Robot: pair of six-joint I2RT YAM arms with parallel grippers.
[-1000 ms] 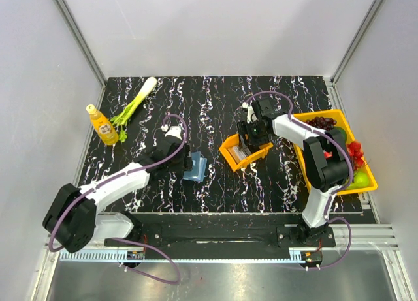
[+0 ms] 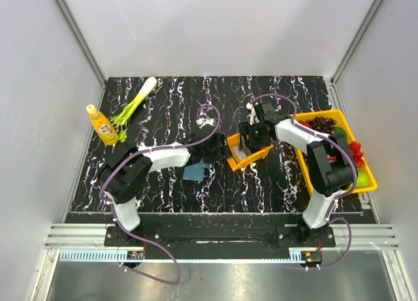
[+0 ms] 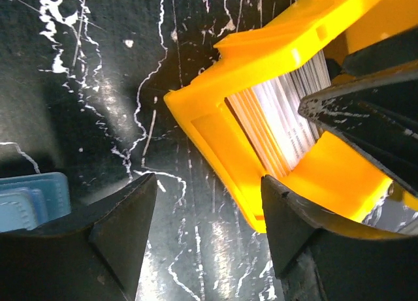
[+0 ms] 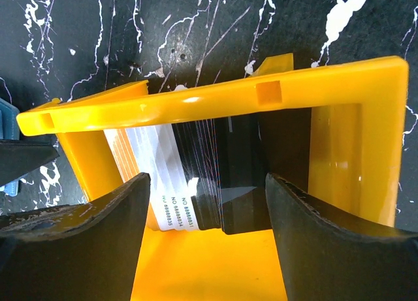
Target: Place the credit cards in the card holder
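Observation:
Credit cards, orange, white and black, stand stacked on edge in a yellow box. My right gripper is part open over the box, its fingers on either side of some cards; contact cannot be told. At the box's left end, my left gripper is part open with no card between its fingers; the box's corner lies just ahead of them. In the left wrist view, a right finger reaches over the cards. A pale blue card holder lies left of the box, partly under my left arm.
A yellow tray of fruit stands at the right, beneath the right arm. Far left are a yellow bottle and a bunch of celery. The table's back middle is clear, while the two grippers are close together at the box.
My left gripper has moved right from above the blue holder to the box's left end. The right arm has shifted only slightly, staying over the box.

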